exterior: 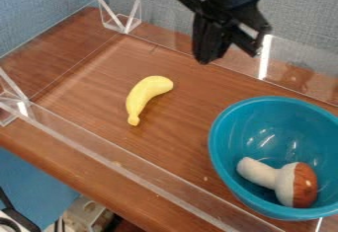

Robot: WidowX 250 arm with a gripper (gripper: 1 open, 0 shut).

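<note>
A blue bowl (238,142) fills the lower right of the view, holding a white-stemmed mushroom with an orange-brown cap (295,185). A yellow banana (145,95) lies on the wooden surface left of the bowl. My black gripper (211,50) hangs at the top centre-right, above and behind the bowl, shut, with nothing seen between its fingers.
Clear plastic walls edge the wooden surface (93,68) at front and back, with clear brackets (121,19) at the corners. The left part of the surface is bare apart from the banana.
</note>
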